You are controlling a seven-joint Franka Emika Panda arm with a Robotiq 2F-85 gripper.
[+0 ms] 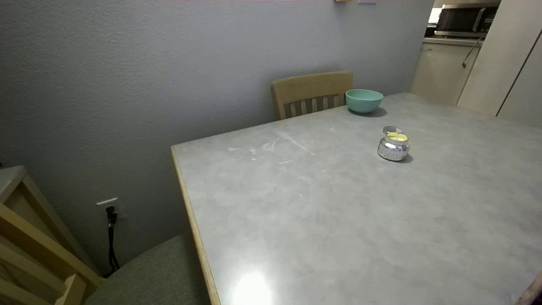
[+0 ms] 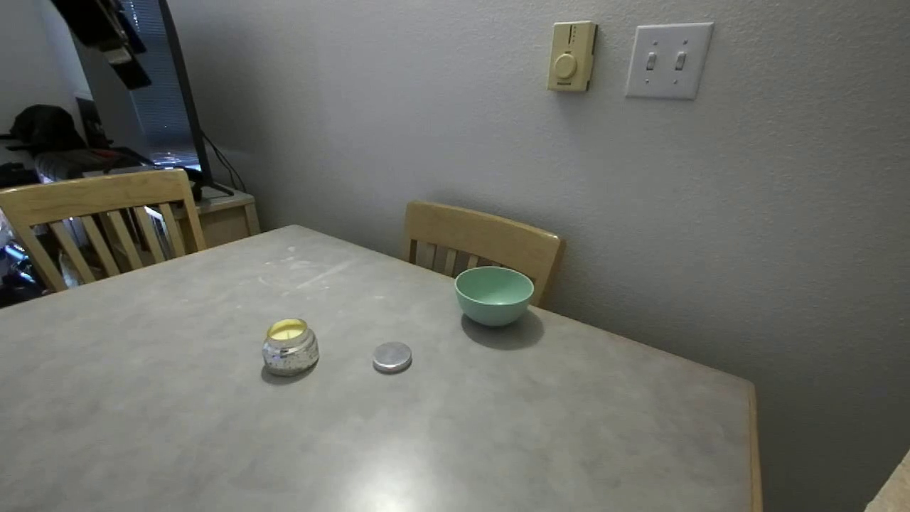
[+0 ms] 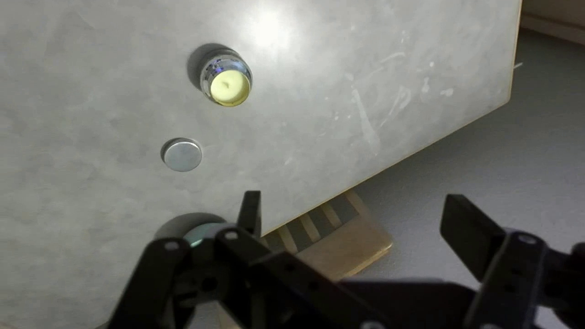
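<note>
A silver candle jar (image 2: 291, 351) stands upright on the grey table, its yellow inside and pale wax showing from above in the wrist view. Its round silver lid (image 2: 392, 357) lies flat on the table, apart from the jar, on the side towards the bowl. Near the table's wall-side edge is a mint-green bowl (image 2: 495, 297), upright; I cannot see anything in it. In the wrist view my gripper is open, fingers wide apart with nothing between them, high above the table edge. Its left finger partly covers the bowl (image 3: 203, 232).
A wooden chair (image 2: 486, 235) is tucked against the wall-side edge, close to the bowl. A second chair (image 2: 106, 200) stands at the far side. Most of the table top (image 1: 330, 223) is bare, with a few whitish smears.
</note>
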